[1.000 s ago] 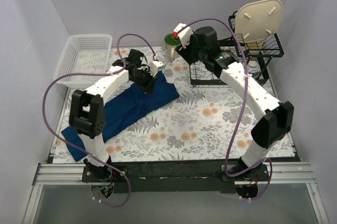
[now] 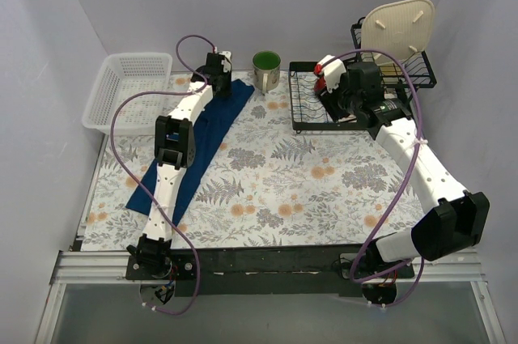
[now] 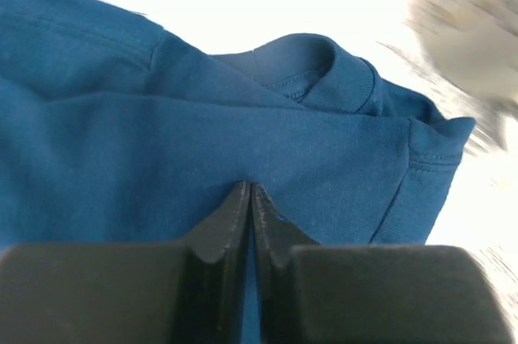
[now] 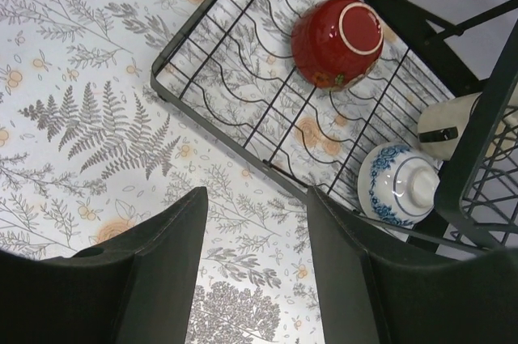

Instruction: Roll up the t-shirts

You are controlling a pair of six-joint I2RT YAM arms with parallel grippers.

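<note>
A blue T-shirt (image 2: 212, 138) lies long and narrow on the left half of the patterned surface, partly under my left arm. My left gripper (image 2: 222, 83) is at its far end, its fingertips (image 3: 243, 222) close together on the fabric in the left wrist view; whether cloth is pinched between them is unclear. A folded collar or sleeve shows just beyond. My right gripper hangs open over the dish rack at the back right, nothing between its fingers.
A white basket (image 2: 95, 109) sits at the back left, a green mug (image 2: 267, 61) at the back. The rack holds a red bowl (image 4: 332, 44) and a blue-white dish (image 4: 392, 186). The middle and front right are clear.
My left gripper has moved back and left, and the shirt has narrowed, its right part drawn leftward. My right arm has moved rightward over the rack.
</note>
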